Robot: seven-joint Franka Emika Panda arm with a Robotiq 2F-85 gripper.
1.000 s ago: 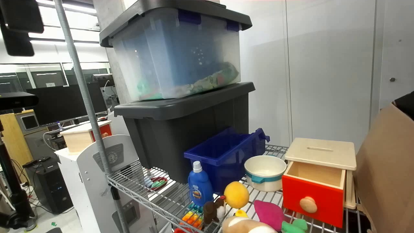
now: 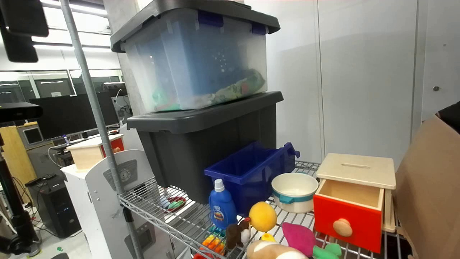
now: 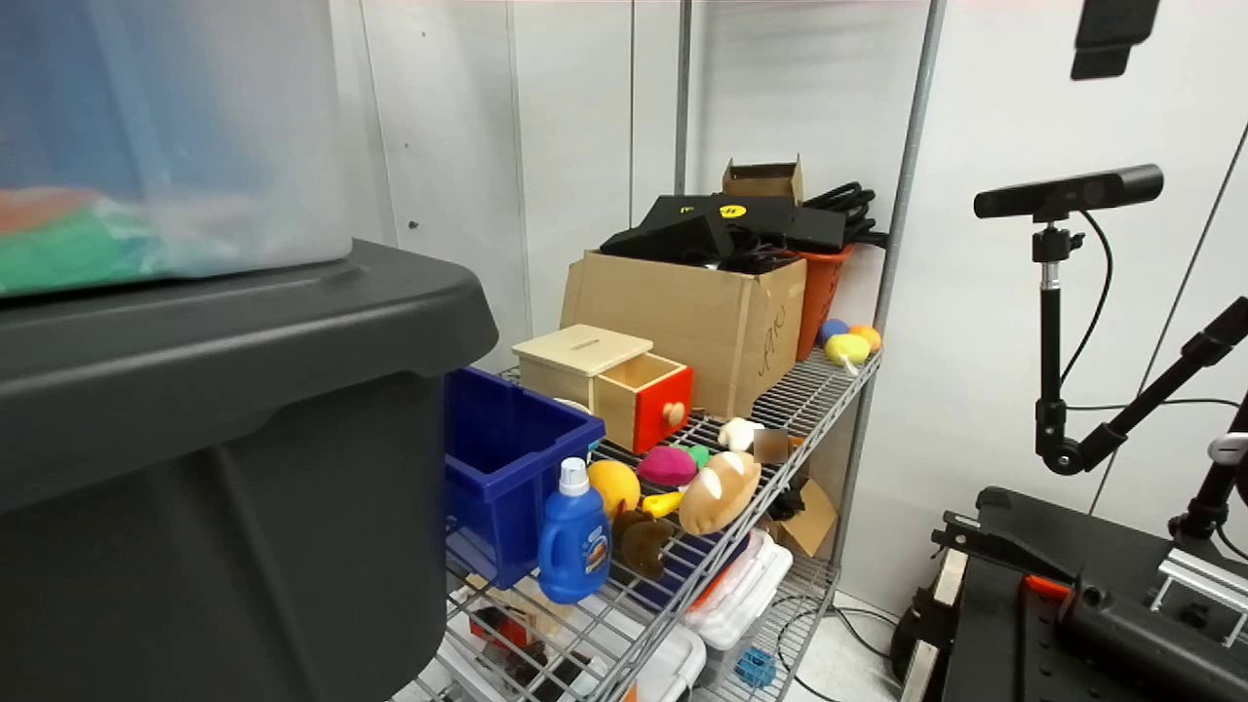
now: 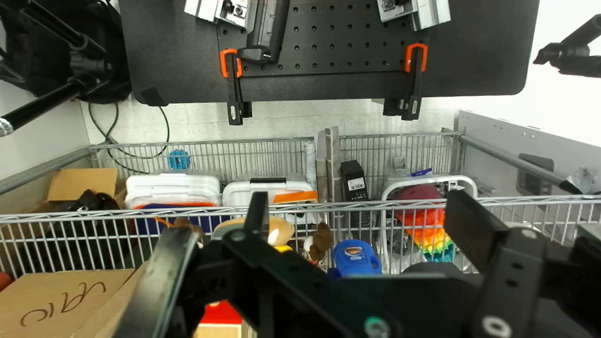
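Note:
In the wrist view my gripper is open, its black fingers wide apart with nothing held between them. Beyond the gap lie the wire shelf's front edge and a blue detergent bottle [image 4: 356,259]. That bottle [image 2: 222,207] stands upright beside a dark blue bin [image 2: 258,166]. A cream pot [image 2: 297,203] with a teal band sits between the bin and a wooden box [image 2: 358,164], whose red drawer [image 2: 330,220] is pulled out. Toward the front lie a yellow-orange ball [image 2: 263,216], a magenta toy [image 3: 667,466], a bread-shaped toy [image 3: 719,493] and a brown toy animal [image 4: 321,241].
Stacked lidded totes [image 2: 207,133] fill one end of the shelf. A cardboard box [image 3: 673,328] loaded with dark gear stands beside the wooden box at the other end. White-lidded containers [image 4: 172,188] lie on a lower level. A dark tabletop [image 4: 332,87] faces the shelf across a gap.

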